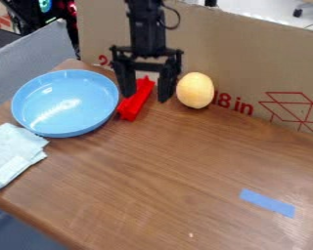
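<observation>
The black gripper [146, 80] hangs in the upper middle with its two fingers spread apart, low over a red elongated object [136, 102] that lies on the wooden table [172, 186]; I cannot tell if it touches it. A pale yellow rounded object [196, 90] sits just right of the gripper. A blue plate [66, 104] lies to the left.
A folded light cloth [9, 154] lies at the left table edge. A strip of blue tape [268, 204] is at the lower right. A cardboard wall [270, 88] closes the back. The middle and right of the table are otherwise clear.
</observation>
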